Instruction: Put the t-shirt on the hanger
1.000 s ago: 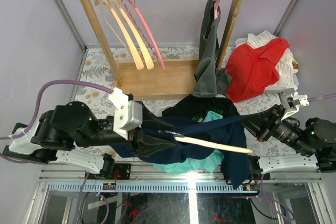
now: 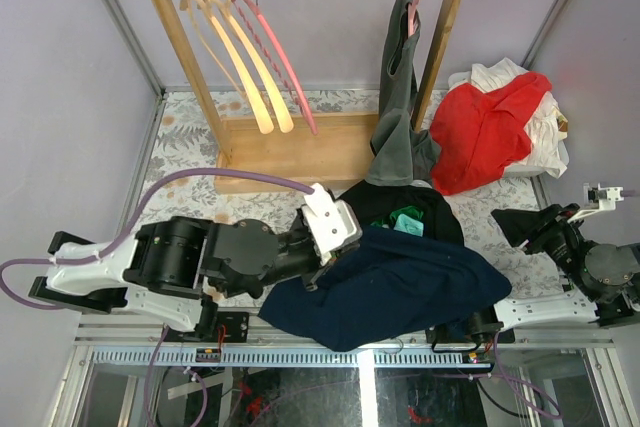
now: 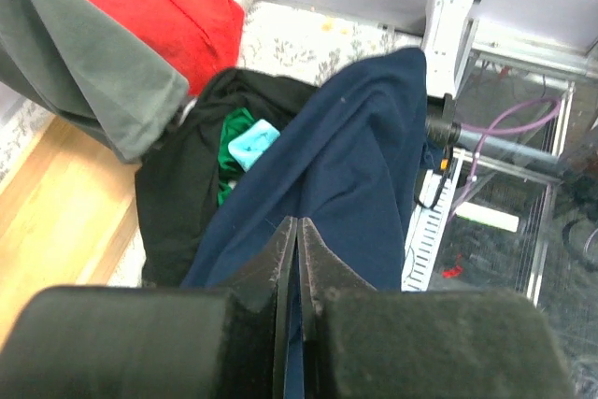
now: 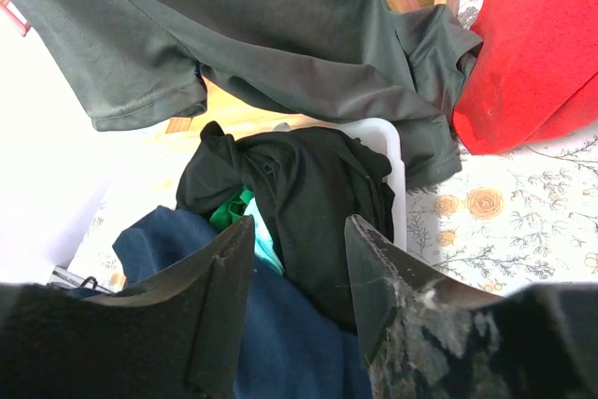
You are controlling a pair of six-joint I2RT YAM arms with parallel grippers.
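Observation:
A navy shirt lies spread at the front of the work area, its right end toward the right arm in the left wrist view. My left gripper is over the shirt with its fingertips together; nothing shows between them. To the right of the shirt, my right gripper stands open and empty, apart from it. No hanger shows at the shirt; whether one lies inside it is hidden. On the wooden rack hang pale wooden hangers and a pink hanger.
Grey clothing hangs at the rack's right end. Behind the navy shirt are black cloth and a bit of green and turquoise cloth. Red cloth drapes over a white bin at the back right.
The right gripper has let go of the navy shirt, which fell flat over the turquoise cloth. A pale hanger seen at the left gripper a second ago is out of sight; that gripper moved right.

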